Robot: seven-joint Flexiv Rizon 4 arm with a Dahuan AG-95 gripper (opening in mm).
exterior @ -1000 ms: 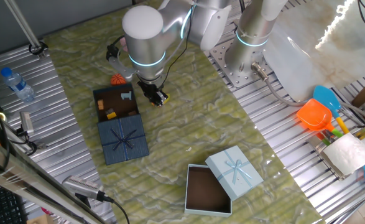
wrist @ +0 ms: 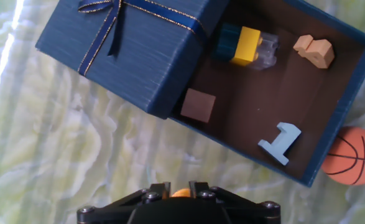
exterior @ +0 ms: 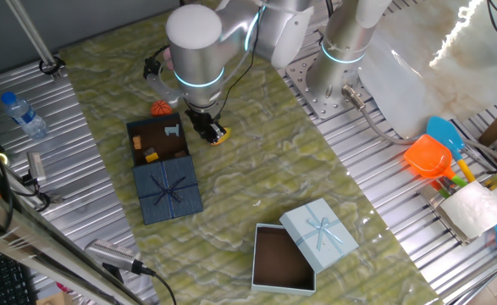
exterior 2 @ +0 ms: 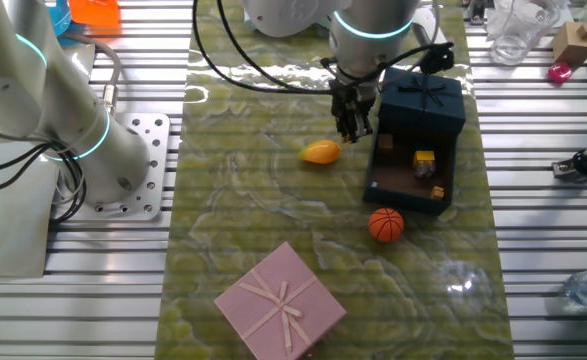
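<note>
A yellow-orange mango-like fruit (exterior 2: 321,152) lies on the green marbled mat. My gripper (exterior 2: 353,135) points down close beside it, and in exterior view 2 a strip of mat shows between them. Exterior view 1 has the fruit (exterior: 223,135) partly covered by the gripper (exterior: 218,134). At the bottom of the wrist view, a small gap separates my gripper's (wrist: 181,188) dark fingertips, and a bit of orange (wrist: 181,193) shows there. How far the fingers stand apart is unclear.
Beside the gripper is a dark blue box (exterior: 133,144), holding several small toys, its lid (exterior: 168,191) partly over it. A basketball (exterior 2: 386,224) touches or nearly touches its edge. Elsewhere lie an open pale-blue box (exterior: 284,258) with its lid (exterior: 320,233) and a pink box (exterior 2: 279,300).
The gripper has shifted only slightly. More of the yellow-orange fruit shows beside it now than a second ago. The boxes and basketball have not moved.
</note>
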